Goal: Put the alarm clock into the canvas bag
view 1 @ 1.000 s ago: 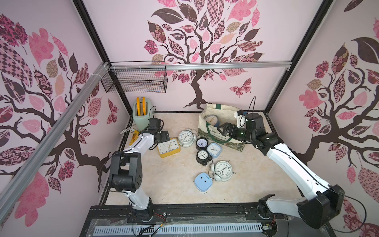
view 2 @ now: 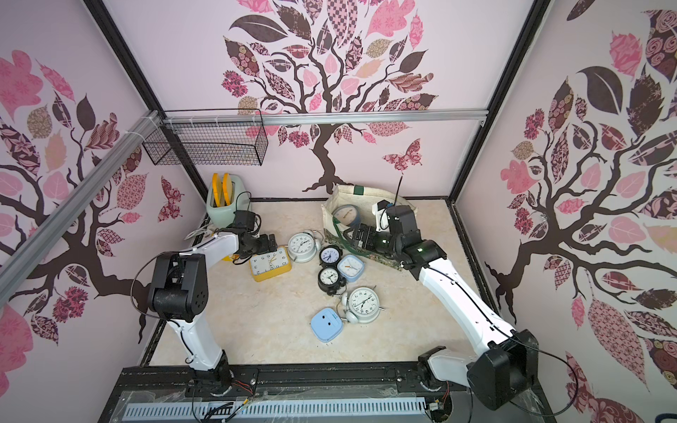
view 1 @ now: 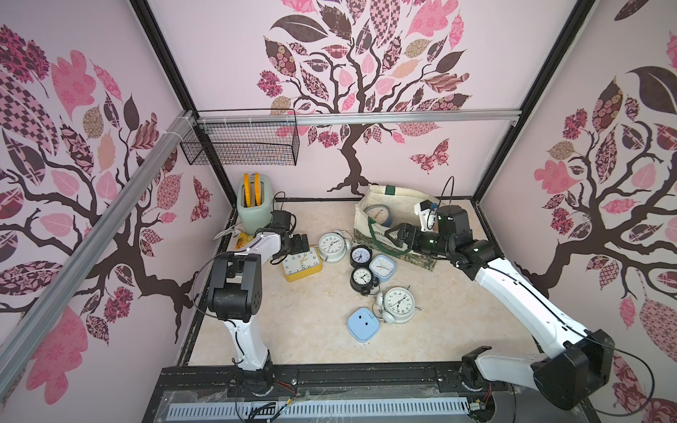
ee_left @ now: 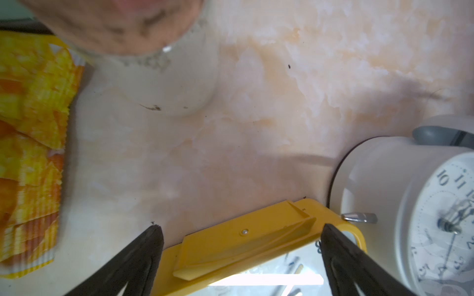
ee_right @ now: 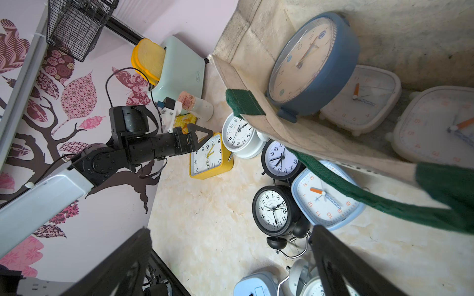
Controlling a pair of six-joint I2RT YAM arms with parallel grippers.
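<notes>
A yellow alarm clock [view 1: 303,266] with a white face lies at the left of the table. Over its back edge is my left gripper [view 1: 296,244], open; in the left wrist view its fingers [ee_left: 135,261] stand either side of the clock's yellow back edge [ee_left: 237,236]. The cream canvas bag [view 1: 407,203], trimmed in green, stands open at the back right. Inside it are a round blue clock [ee_right: 316,64] and pale square clocks [ee_right: 363,98]. My right gripper [view 1: 400,236] hangs in front of the bag, open, with nothing between its fingers.
A white round clock [view 1: 332,244] touches or nearly touches the yellow one. Black clocks [view 1: 361,279], blue clocks [view 1: 363,324] and a big white clock [view 1: 399,303] fill the middle. Behind are a toaster [view 1: 255,213] and a corked jar [ee_left: 163,83]. The front left table is clear.
The left arm has swung a little to the right, its gripper shifting slightly right at the yellow clock. The right gripper has moved slightly lower. The clocks look nearly unmoved.
</notes>
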